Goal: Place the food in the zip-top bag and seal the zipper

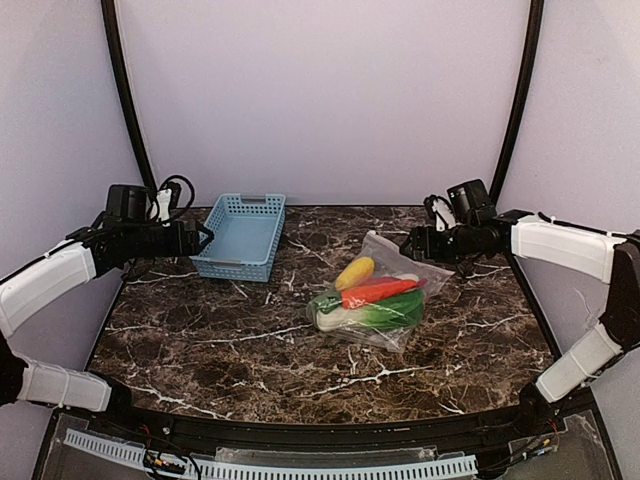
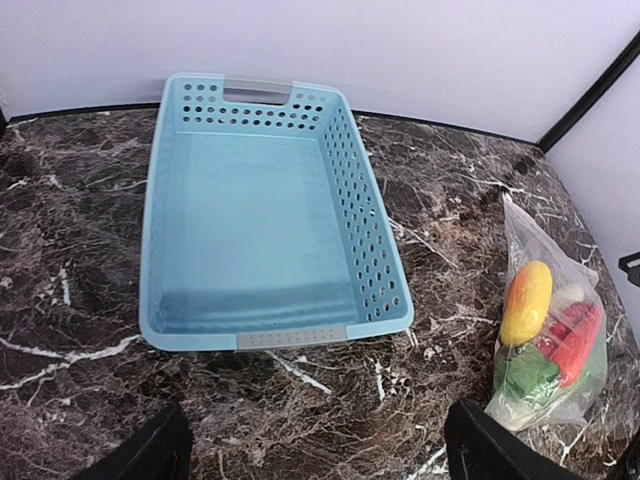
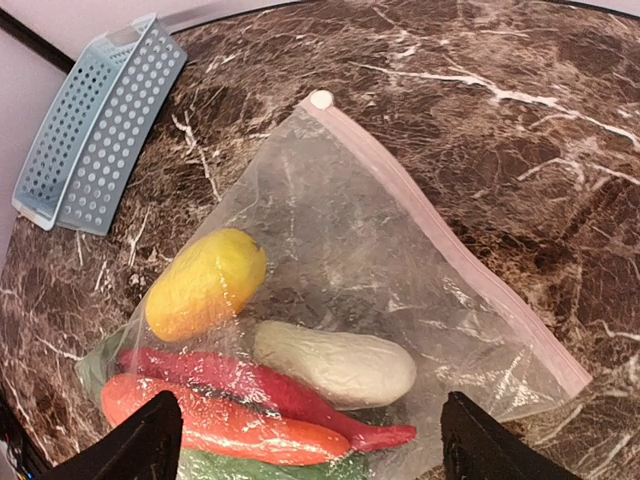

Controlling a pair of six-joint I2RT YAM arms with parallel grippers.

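The clear zip top bag (image 3: 345, 230) lies flat on the marble-patterned table, its pink zipper strip (image 3: 440, 235) stretched along the far edge. A white slider (image 3: 321, 99) sits at the strip's corner nearer the basket. Inside the bag are a yellow food piece (image 3: 206, 283), a red-orange pepper or carrot (image 3: 220, 425), a pale piece (image 3: 335, 362) and something green (image 1: 396, 311). My right gripper (image 1: 420, 244) stands open above the bag's right end, gripping nothing. Off to the left, my left gripper (image 1: 196, 238) is open and empty, near the basket. Whether the zipper is fully pressed together cannot be told.
An empty light-blue basket (image 2: 375, 262) stands at the back left of the table. Bare tabletop (image 1: 230, 360) stretches across the front and left, and between basket and bag.
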